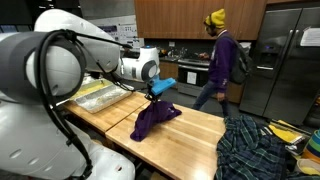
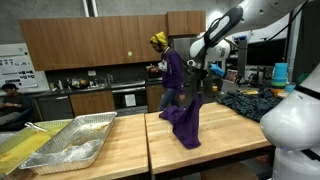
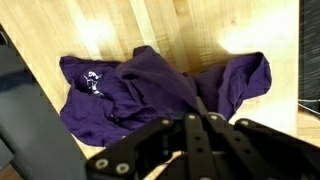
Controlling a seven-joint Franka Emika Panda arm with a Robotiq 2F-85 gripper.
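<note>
A purple cloth is on the wooden table, its middle drawn up into a peak. At the top of that peak is my gripper, shut on the fabric. In the second exterior view, the raised fold of the cloth reaches up to the gripper, while its lower part rests on the table. Looking down from the wrist, the cloth spreads in folds to both sides, with a white print on its left part. A fold runs up to the gripper; the fingertips are partly hidden.
A dark crumpled cloth covers the table's right side. Foil trays stand at the far left of the second exterior view. A person in purple with a yellow hat stands beyond the table. The table's middle front is bare.
</note>
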